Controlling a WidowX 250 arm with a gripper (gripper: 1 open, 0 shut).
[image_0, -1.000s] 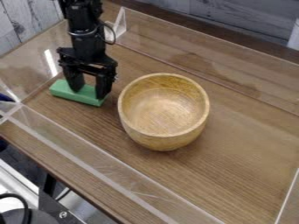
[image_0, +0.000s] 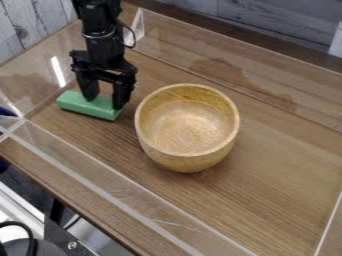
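My black gripper (image_0: 102, 82) hangs from the top left, low over a green block (image_0: 78, 104) on the wooden table, its two fingers coming down at the block's upper side. Whether it is shut on the block or only around it, I cannot tell. A large tan wooden bowl (image_0: 187, 125) stands just right of the block.
The table (image_0: 254, 200) is clear at the right and in the front. Black cables (image_0: 16, 240) lie at the lower left corner, and the table's edge runs along the left.
The gripper has risen slightly relative to a second ago, and more of its fingers shows above the green block. The bowl is where it was.
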